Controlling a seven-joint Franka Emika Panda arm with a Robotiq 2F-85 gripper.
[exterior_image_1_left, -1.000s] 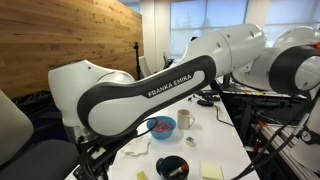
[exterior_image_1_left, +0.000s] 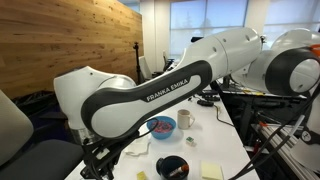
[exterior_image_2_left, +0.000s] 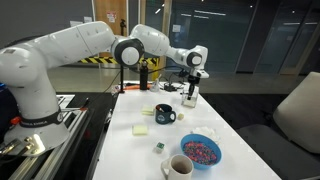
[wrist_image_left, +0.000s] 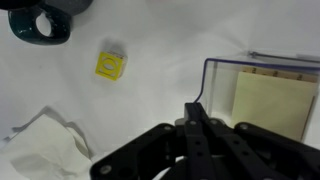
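Note:
My gripper is shut, with nothing showing between its fingers. In the wrist view it is close to the near side of a clear box (wrist_image_left: 228, 64) with a dark rim; whether they touch, I cannot tell. A flat tan piece (wrist_image_left: 270, 101) shows within the box's outline. The second exterior view has the gripper (exterior_image_2_left: 191, 83) at the table's far end, over the clear box (exterior_image_2_left: 189, 100). To the left in the wrist view lies a small yellow block (wrist_image_left: 110, 66).
A dark mug (exterior_image_2_left: 174, 112) stands mid-table near a pale yellow block (exterior_image_2_left: 140, 129). A blue bowl (exterior_image_2_left: 201, 151) and a cream mug (exterior_image_2_left: 180, 167) are farther from the gripper. White crumpled cloth (wrist_image_left: 46, 150) lies at lower left. Grey chairs (exterior_image_2_left: 285, 120) border the table.
In the first exterior view, the arm's wrist and gripper have shifted slightly to the right. The objects on the table appear unmoved.

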